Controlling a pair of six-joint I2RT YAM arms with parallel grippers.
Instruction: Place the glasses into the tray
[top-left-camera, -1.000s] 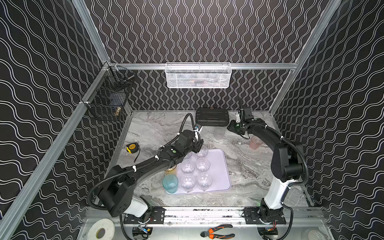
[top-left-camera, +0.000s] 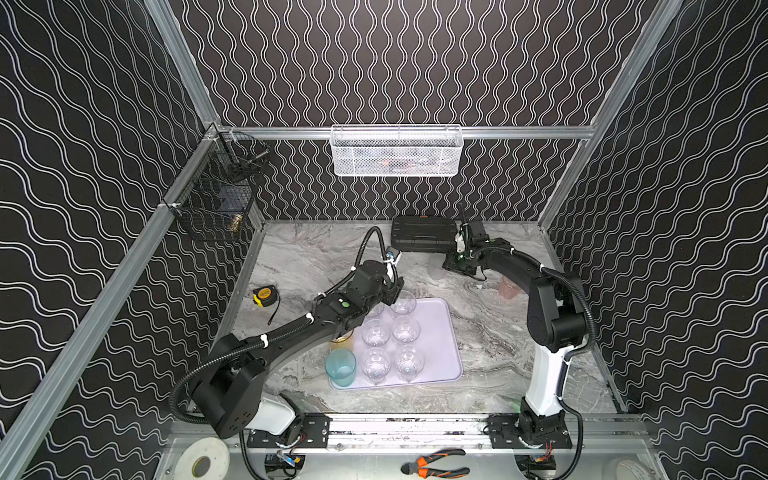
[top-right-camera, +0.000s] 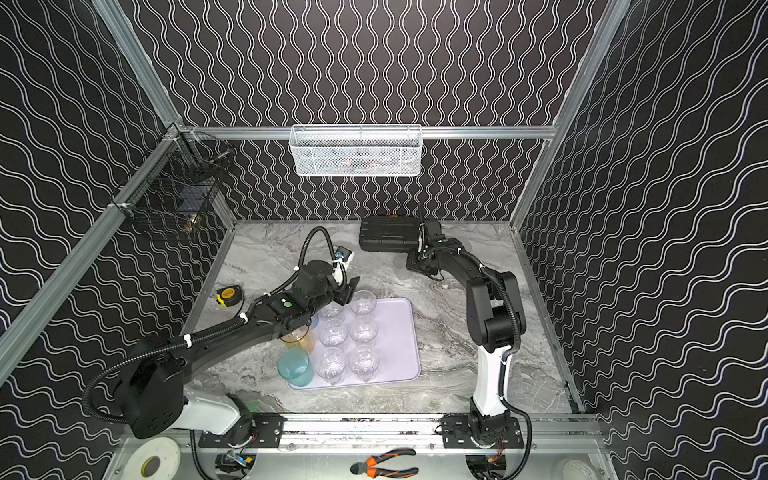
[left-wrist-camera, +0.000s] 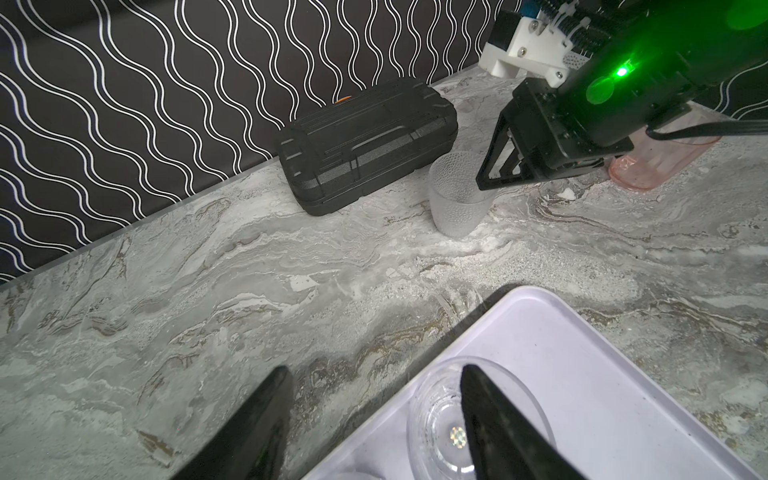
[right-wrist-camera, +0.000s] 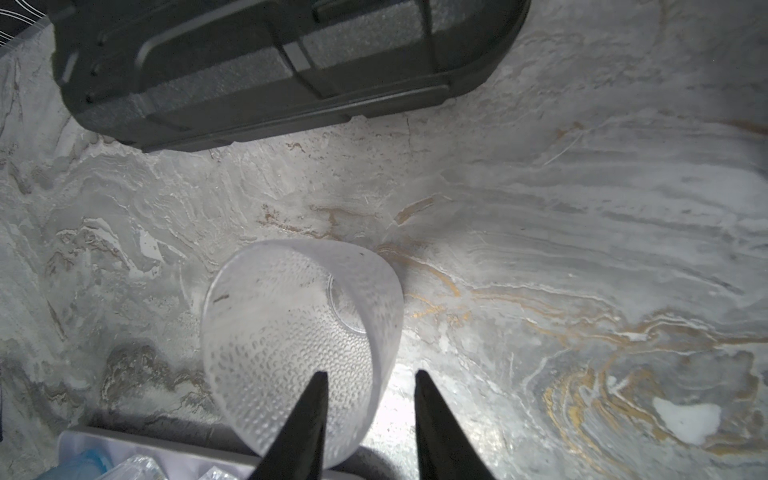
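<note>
On the lilac tray (top-left-camera: 438, 344) stand several clear glasses (top-left-camera: 406, 329), a teal glass (top-left-camera: 341, 365) and an amber glass (top-right-camera: 297, 339). At the tray's far end my left gripper is open, with one finger in front of a clear glass (left-wrist-camera: 436, 436) in its wrist view and nothing held. A frosted glass (left-wrist-camera: 457, 196) stands upright on the counter by the black case. My right gripper is open beside it. In the right wrist view the glass's near wall appears between the fingers; depth is unclear. A pink glass (left-wrist-camera: 664, 156) stands farther right, partly hidden by the right arm.
A black case (top-left-camera: 424, 233) lies at the back wall. A tape measure (top-left-camera: 265, 296) sits at the left of the counter. The tray's right strip looks bare, and the counter right of it is clear. A white mesh basket (top-left-camera: 397, 152) hangs on the rear wall.
My right arm has swung left, bringing its gripper from the right of the frosted glass up to it. My left arm has shifted only slightly. The glasses look unmoved.
</note>
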